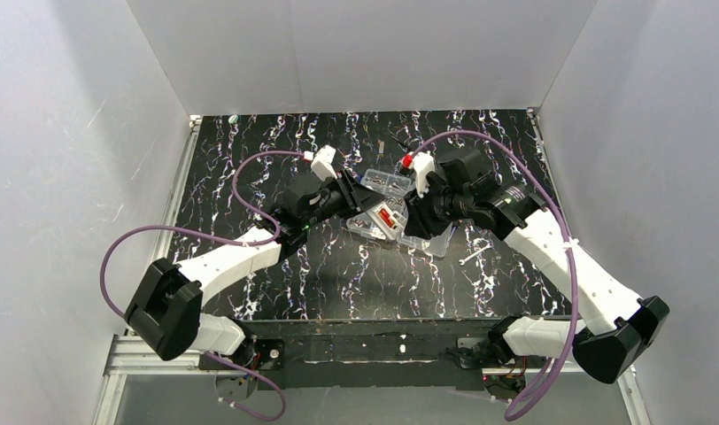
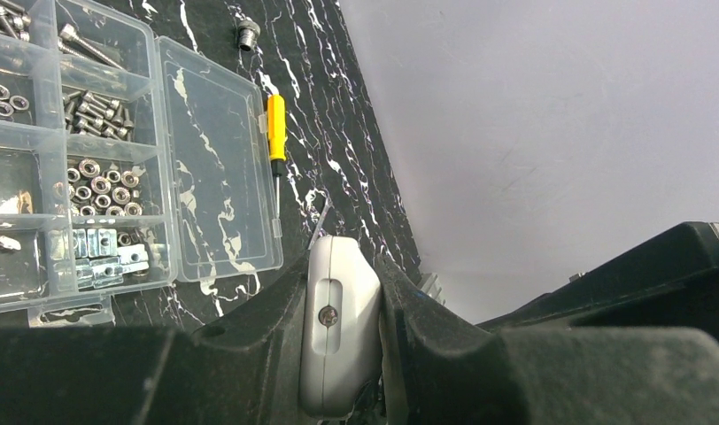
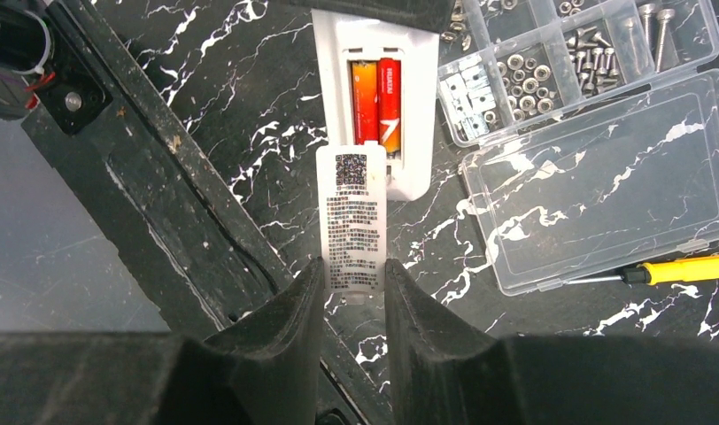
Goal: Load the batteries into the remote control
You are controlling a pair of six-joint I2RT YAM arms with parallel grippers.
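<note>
The white remote control (image 3: 415, 106) is held up by my left gripper (image 1: 360, 197), which is shut on one end. Two red and orange batteries (image 3: 389, 102) lie side by side in its uncovered compartment. My right gripper is shut on the white battery cover (image 3: 354, 230), which carries printed text and a square code. In the right wrist view the cover's far end overlaps the lower end of the compartment; whether it touches the remote, I cannot tell. From the left wrist only the remote's rounded end (image 2: 340, 354) with a screw shows between the fingers.
Below the remote lies a clear compartment box (image 2: 55, 150) of screws and nuts, its lid (image 2: 219, 168) open. Beside the lid is a yellow screwdriver (image 3: 688, 269). A wrench (image 1: 474, 255) lies to the right; the front of the table is clear.
</note>
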